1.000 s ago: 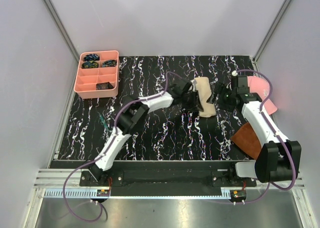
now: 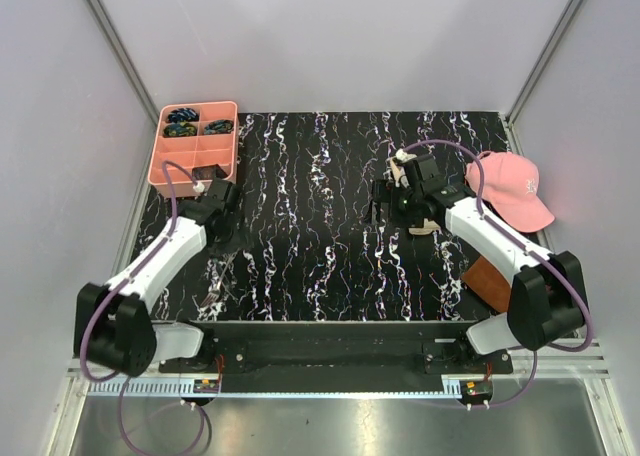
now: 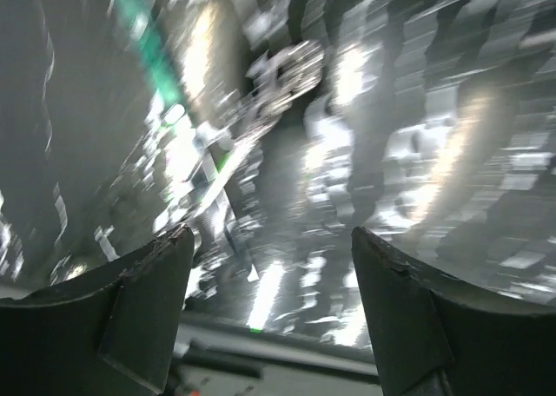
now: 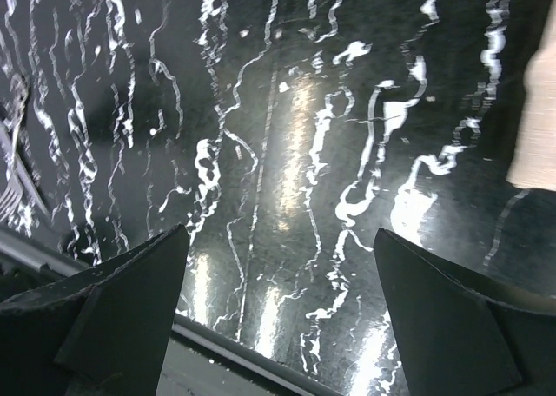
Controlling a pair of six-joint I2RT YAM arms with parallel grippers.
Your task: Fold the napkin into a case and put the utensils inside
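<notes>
My left gripper (image 2: 228, 236) hangs at the left over the utensils; in its blurred wrist view a green-handled utensil (image 3: 152, 62) and a silver utensil (image 3: 278, 92) lie below the parted fingers. In the right wrist view the utensils (image 4: 13, 153) lie at the far left edge. My right gripper (image 2: 385, 201) is open over the beige napkin (image 2: 423, 228), partly hiding it; the napkin's edge also shows in the right wrist view (image 4: 539, 118).
A pink divided box (image 2: 165, 176) with dark bundles stands at the back left. A pink cap (image 2: 515, 191) and a brown cloth (image 2: 488, 284) lie at the right. The middle of the table is clear.
My left arm has swung from over the napkin to the utensils at the left. My right gripper has moved leftward over the napkin.
</notes>
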